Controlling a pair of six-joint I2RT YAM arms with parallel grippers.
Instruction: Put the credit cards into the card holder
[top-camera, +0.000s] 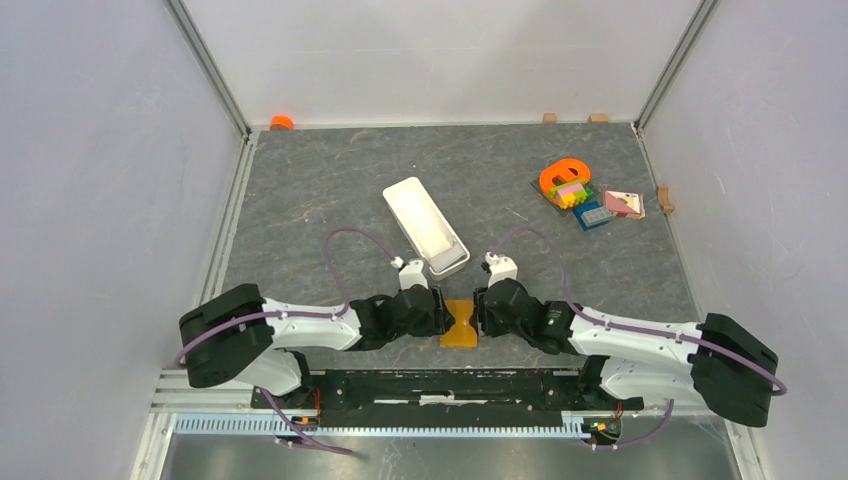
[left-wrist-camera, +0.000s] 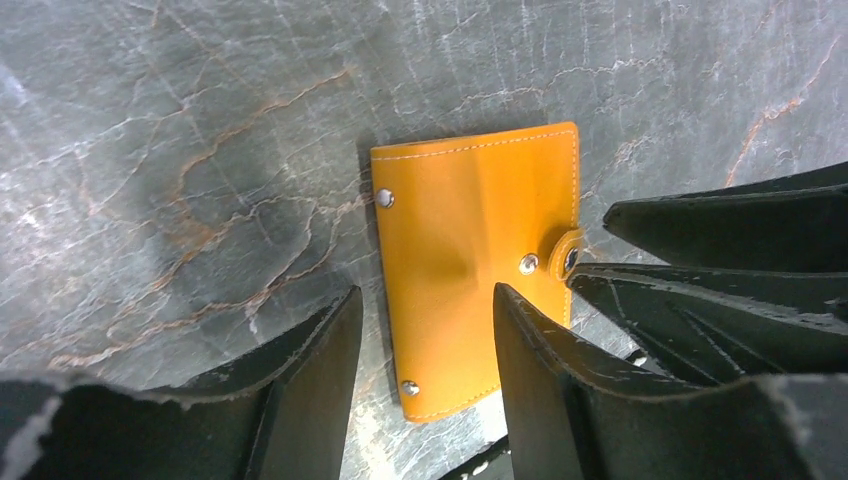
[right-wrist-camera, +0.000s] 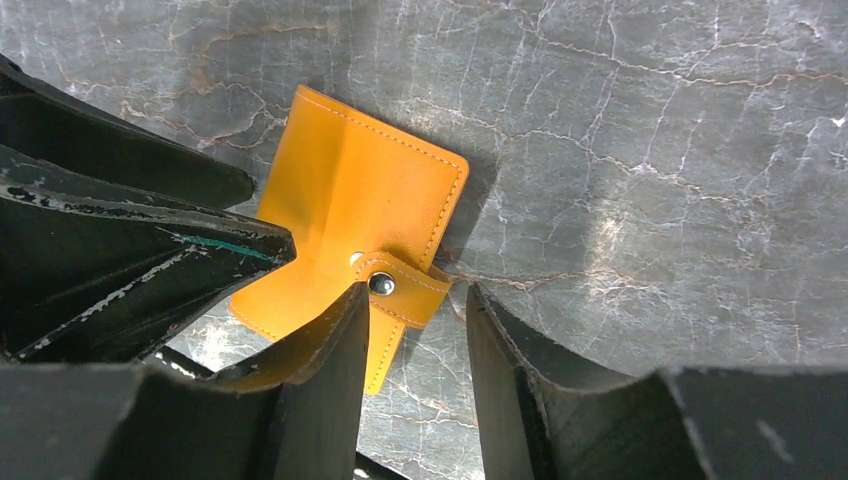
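An orange leather card holder (top-camera: 458, 333) lies on the grey table between my two grippers; its snap strap (left-wrist-camera: 566, 250) is on its edge toward my right gripper. In the left wrist view my left gripper is part open over the holder (left-wrist-camera: 460, 230), nothing seen between its fingertips but the holder beneath. My right gripper is also part open, fingertips at the holder's strap (right-wrist-camera: 405, 288). Each wrist view shows the other gripper's dark fingers close beside the holder. I see no loose credit card clearly.
A white tray (top-camera: 420, 215) with a grey item at its lower end stands behind the grippers. Coloured toys (top-camera: 567, 190), a blue object (top-camera: 592, 215) and flat cards or pictures (top-camera: 624, 203) lie at the back right. The back left table is clear but for a small orange object at its corner.
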